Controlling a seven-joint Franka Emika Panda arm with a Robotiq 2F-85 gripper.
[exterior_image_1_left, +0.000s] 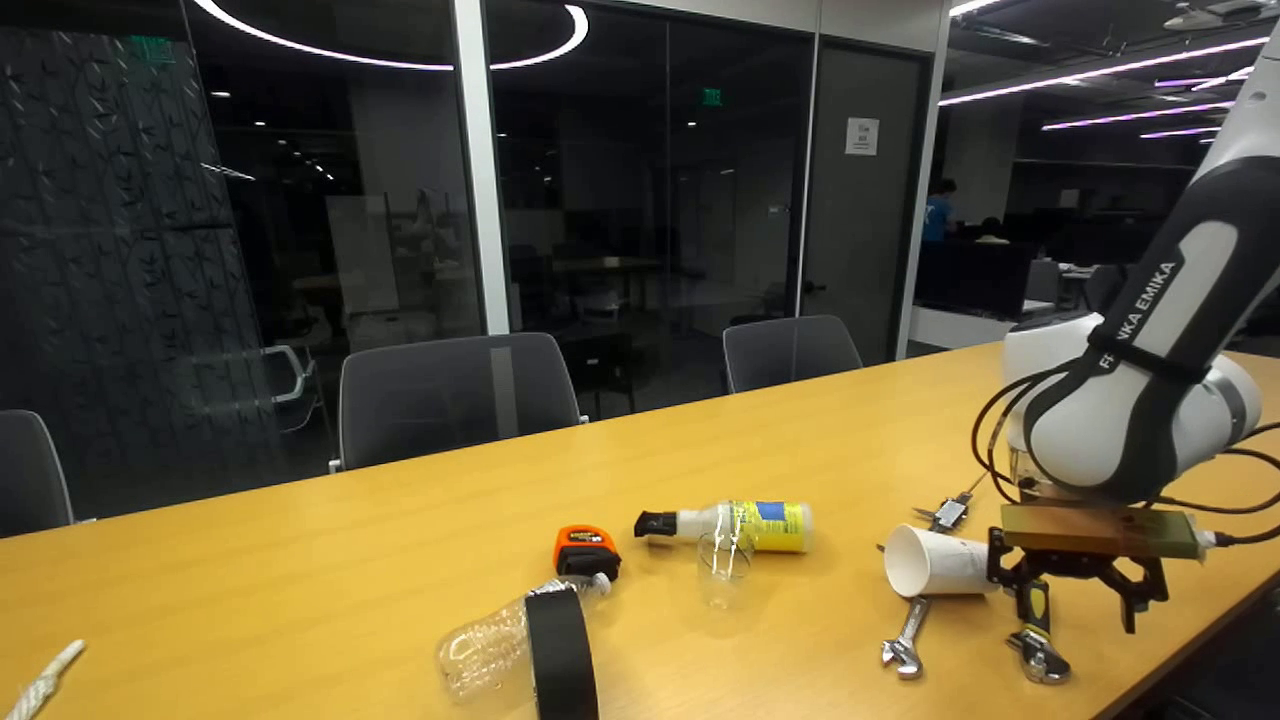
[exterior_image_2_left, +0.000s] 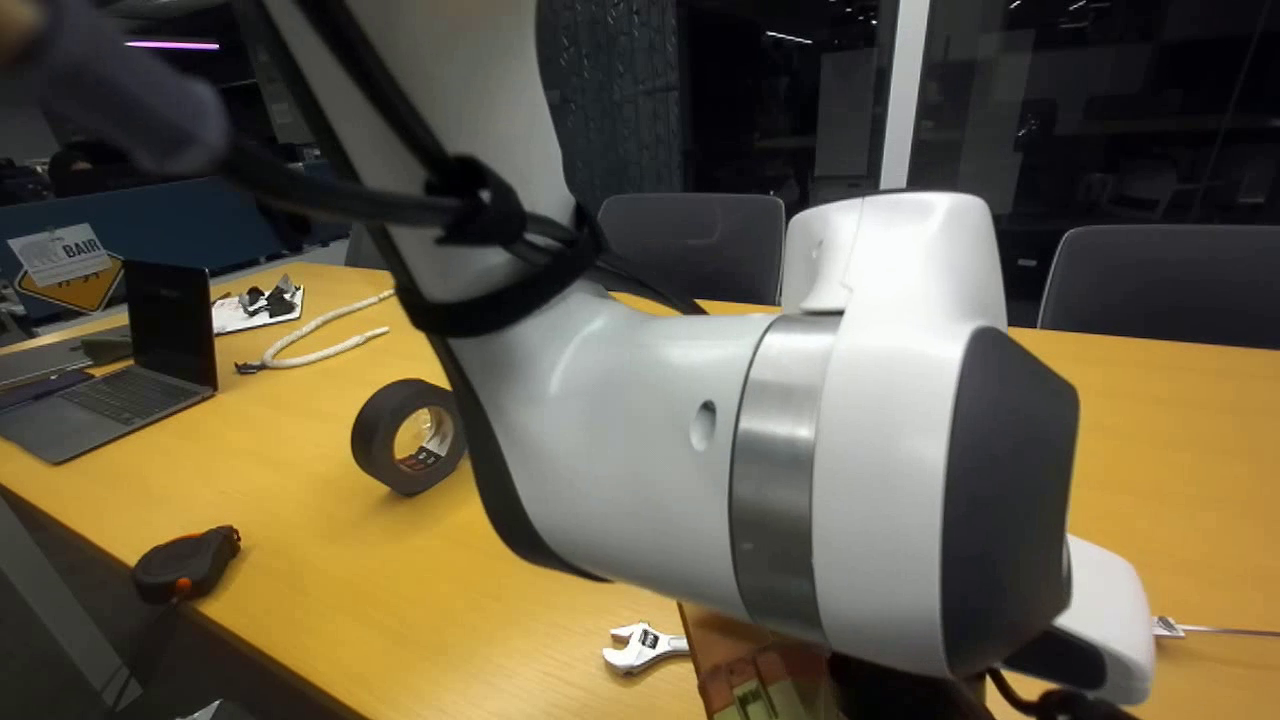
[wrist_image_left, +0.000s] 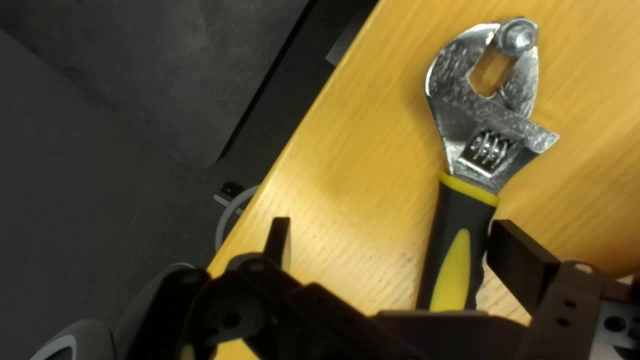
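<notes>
An adjustable wrench with a black and yellow handle (wrist_image_left: 453, 258) lies on the table near its front edge. My gripper is open over the handle. In the wrist view the handle is close beside the right-hand finger (wrist_image_left: 520, 261), while bare wood shows toward the left one; whether they touch I cannot tell. Exterior view 1 has the gripper (exterior_image_1_left: 1071, 600) low and tilted, and that wrench (exterior_image_1_left: 1040, 655) under it with its head toward the camera. Most of the gripper is out of sight in exterior view 2.
A white cup (exterior_image_1_left: 936, 562) lies on its side by the gripper, with a smaller silver wrench (exterior_image_1_left: 905, 648) and a caliper (exterior_image_1_left: 950, 512) nearby. Farther left are a spray bottle (exterior_image_1_left: 774, 526), clear glass (exterior_image_1_left: 722, 570), orange tape measure (exterior_image_1_left: 585, 552), plastic bottle (exterior_image_1_left: 480, 654) and black tape roll (exterior_image_1_left: 560, 658).
</notes>
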